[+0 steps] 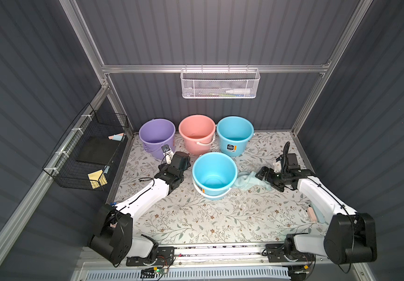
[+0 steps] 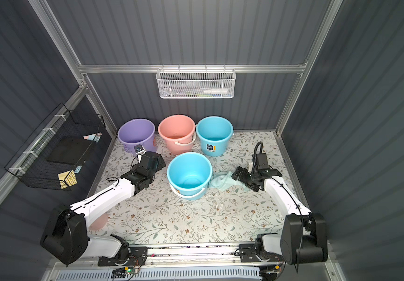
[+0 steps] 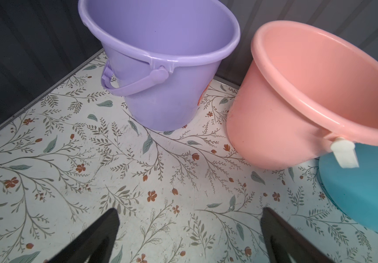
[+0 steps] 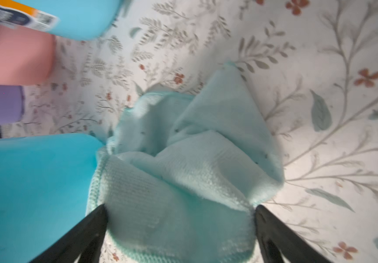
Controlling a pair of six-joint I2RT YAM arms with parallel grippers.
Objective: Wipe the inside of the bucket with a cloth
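A light blue bucket (image 1: pixel 214 171) with a white handle stands upright in the middle of the table. Right of it a pale aqua cloth (image 1: pixel 246 181) lies crumpled, its left end against or very near the bucket's side. Over the cloth's right part my right gripper (image 1: pixel 269 179) is open. In the right wrist view the cloth (image 4: pixel 184 192) fills the space between the wide-apart fingers (image 4: pixel 93 232), loose rather than pinched. My left gripper is open and empty, left of the bucket, above bare patterned tabletop.
Purple (image 1: pixel 157 131), pink (image 1: pixel 196 126) and second blue (image 1: pixel 235 128) buckets stand along the back wall. A black wire basket (image 1: pixel 87 149) hangs on the left, a white mesh basket (image 1: pixel 220 83) at the back. The front of the table is clear in the middle, with things lying near its left and right edges.
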